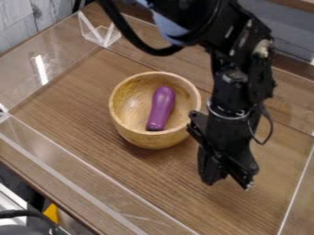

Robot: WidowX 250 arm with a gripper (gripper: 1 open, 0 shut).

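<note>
My black gripper (216, 178) hangs low over the bare wood on the right, shut, with nothing visible between its fingers. To its left a wooden bowl (130, 96) holds a purple eggplant (160, 108), lying lengthwise inside. The arm partly covers the table behind it.
The wooden table (86, 156) is mostly clear to the left and in front of the bowl. A clear plastic piece (98, 26) stands at the back left. A small yellow object (50, 213) shows at the front left edge.
</note>
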